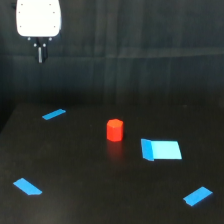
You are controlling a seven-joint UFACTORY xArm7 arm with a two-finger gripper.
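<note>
A small red block (115, 130) stands on the black table, near the middle of the view. To its right and a bit nearer lies a flat light-blue square (166, 150), with a darker blue strip (147, 150) along its left edge. High at the upper left hangs my gripper (41, 56), below a white arm end, well above the table and far from the block. Its fingers are small and dark against the dark curtain, so whether they are apart does not show. No object is visible at its tips.
Blue tape strips lie on the table at the back left (54, 114), front left (27, 187) and front right (198, 196). Around the red block the tabletop is clear. A dark curtain (140, 60) closes off the back.
</note>
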